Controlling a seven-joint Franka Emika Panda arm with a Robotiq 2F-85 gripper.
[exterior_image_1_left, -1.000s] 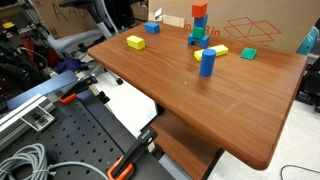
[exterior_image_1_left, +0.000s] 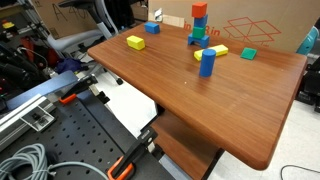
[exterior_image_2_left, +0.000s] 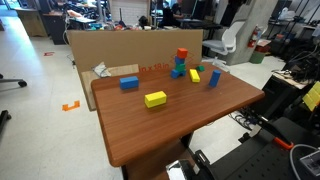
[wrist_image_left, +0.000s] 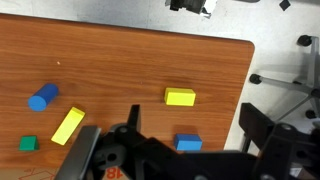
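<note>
My gripper is open above the table, its dark fingers far apart with nothing between them. Below it in the wrist view lie a yellow block (wrist_image_left: 180, 97) and, partly covered at the lower edge, a blue block (wrist_image_left: 188, 142). A stack with a red block (exterior_image_1_left: 199, 10) on top, then blue and green pieces, stands at the table's back. Close to it are a blue cylinder (exterior_image_1_left: 207, 64), a long yellow block (exterior_image_1_left: 221, 50) and a green piece (exterior_image_1_left: 248, 53). In the wrist view, my gripper hides most of the stack.
The brown table (exterior_image_1_left: 235, 105) has broad bare space toward its front and right. A cardboard panel (exterior_image_2_left: 140, 50) stands along the back. Cables and dark equipment (exterior_image_1_left: 70, 135) crowd the floor side beside the table.
</note>
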